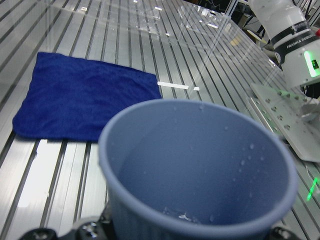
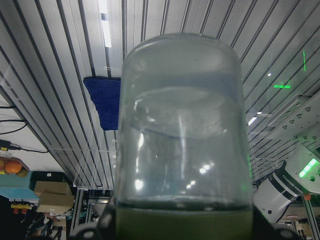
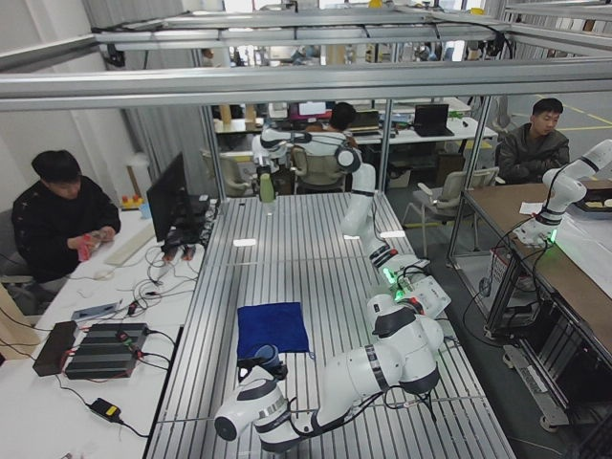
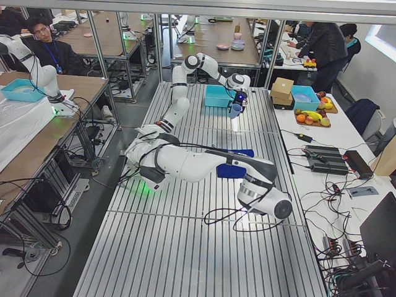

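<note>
A blue cup [image 1: 195, 160] with droplets inside fills the lower left wrist view; my left gripper [image 3: 260, 365] is shut on it, near the front of the blue cloth [image 3: 273, 325]. In the camera right view the cup [image 4: 235, 110] hangs at the far end. A clear container with a green lower band [image 2: 182, 125] fills the right wrist view, held in my right gripper, raised at the back of the table in the camera left view [image 3: 266, 172]. The cloth [image 1: 80, 97] lies flat on the slotted table.
A turquoise bin [image 4: 216, 96] stands at the table's far end in the camera right view. Cardboard boxes [image 4: 282, 91], fruit and electronics occupy the white side table. Much of the slotted table [image 3: 239, 220] is bare.
</note>
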